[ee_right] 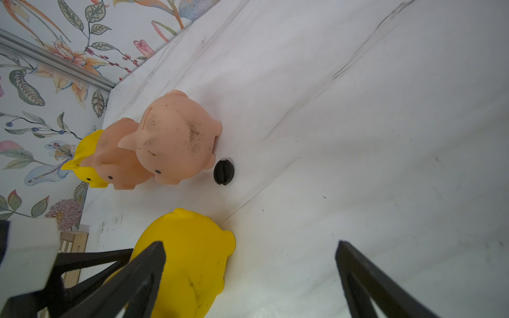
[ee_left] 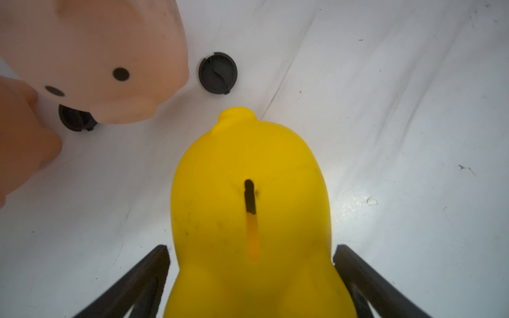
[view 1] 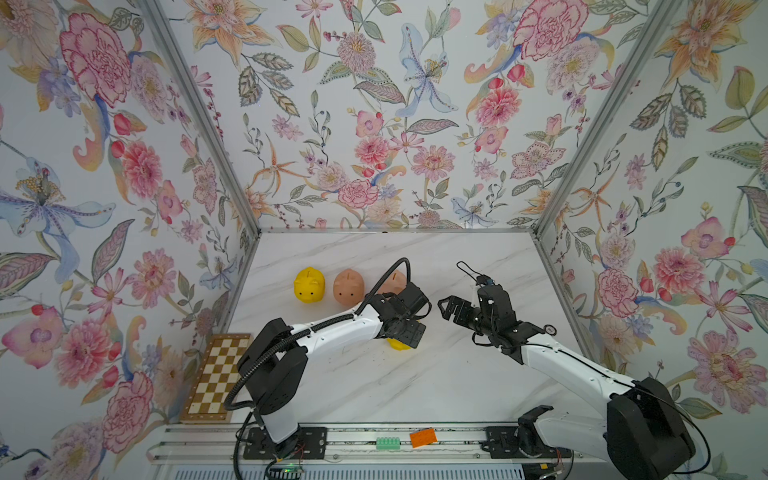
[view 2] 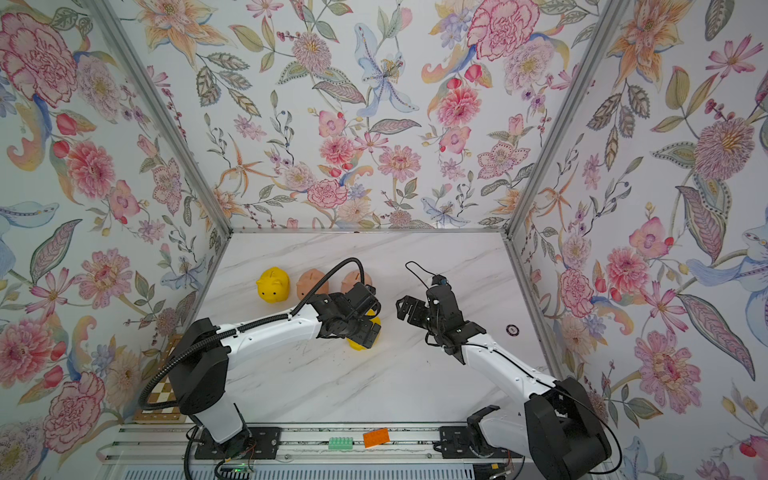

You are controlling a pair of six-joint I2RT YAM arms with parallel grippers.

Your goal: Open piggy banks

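Upright on the table, a yellow piggy bank [ee_left: 249,175] with a coin slot on its back fills the middle of the left wrist view. My left gripper is open, its blurred fingers on either side of this bank; whether they touch it I cannot tell. In the right wrist view the same yellow bank [ee_right: 183,259] shows at lower left. My right gripper stands open over bare table to the right of it, with nothing between its fingers. Behind sit a pink piggy bank [ee_right: 177,137], another pink piggy bank [ee_right: 123,156] and a second yellow piggy bank [view 1: 309,285].
One black round plug [ee_left: 218,73] lies loose near the nearer pink bank; another black plug [ee_left: 77,117] is partly hidden by it. A dark ring-shaped object [view 2: 513,329] lies at the table's right. A chessboard [view 1: 216,376] stands at the left edge. The right half is mostly free.
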